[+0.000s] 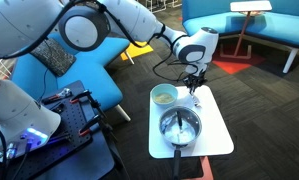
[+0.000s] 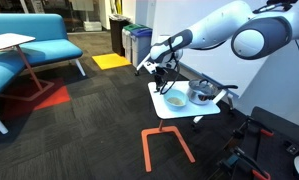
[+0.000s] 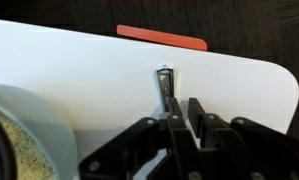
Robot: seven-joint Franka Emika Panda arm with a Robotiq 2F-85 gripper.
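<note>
A small dark object with a pale end (image 3: 166, 82) lies on the white tabletop in the wrist view; I cannot tell what it is. My gripper is over the table right beside it, its two black fingertips apart with a narrow gap between them. The object's lower end reaches the left fingertip and is partly hidden there. From the first exterior view, the gripper (image 1: 193, 85) points down near the table's far edge, beyond the bowl and pot. Whether the fingers touch the object cannot be made out.
A pale blue bowl (image 1: 156, 104) with grainy contents stands close to the gripper. Nearer the camera is a metal pot (image 1: 165, 135) with a dark handle. The right part of the white table (image 1: 215, 135) is bare. Blue seats (image 1: 274, 28) stand behind.
</note>
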